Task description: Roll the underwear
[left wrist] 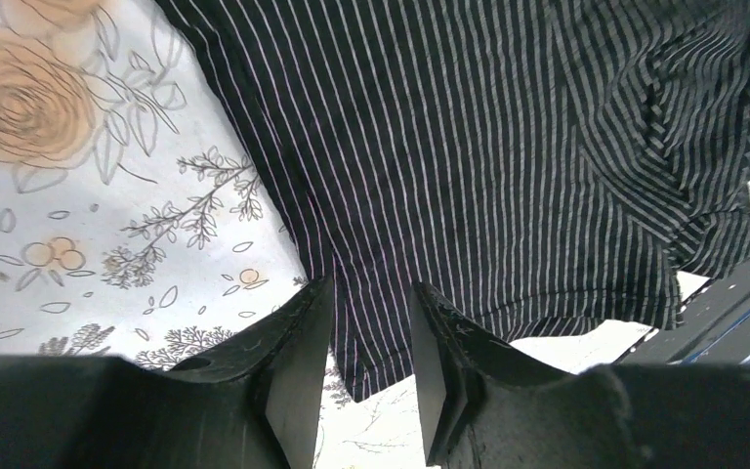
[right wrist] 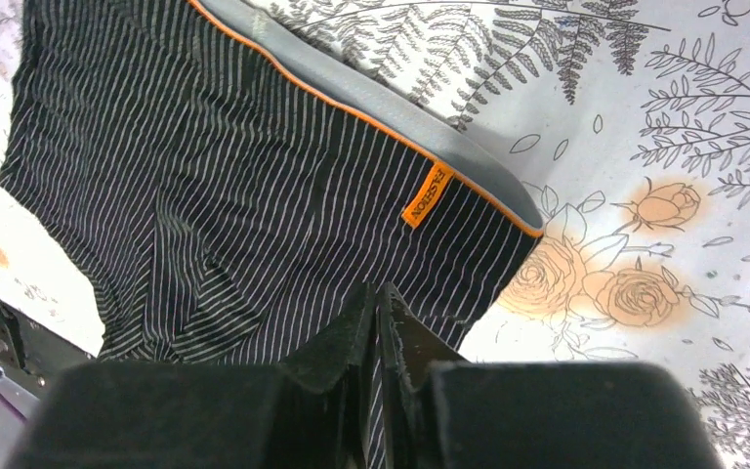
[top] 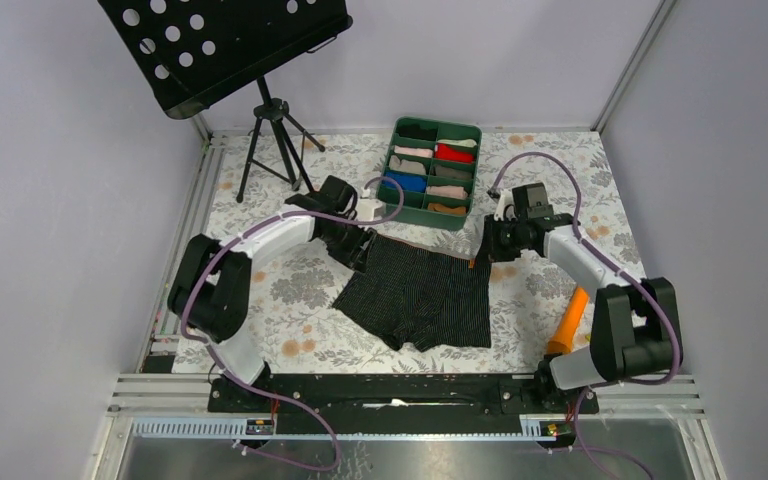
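The dark pinstriped underwear (top: pixel 415 300) lies spread on the flowered table, waistband along the back, with orange trim and an orange label (right wrist: pixel 426 194) at its right end; its lower middle is bunched. My left gripper (top: pixel 358 258) is over the underwear's left side; in its wrist view it stands open (left wrist: pixel 366 293), empty, above the left edge. My right gripper (top: pixel 490 252) is over the right end near the label; in its wrist view its fingertips (right wrist: pixel 391 308) look close together over the cloth, and whether they hold any is not clear.
A green divided box (top: pixel 414 208) of rolled items stands behind the underwear. A black music stand (top: pixel 270 110) is at the back left, and an orange object (top: pixel 570 320) lies by the right arm's base.
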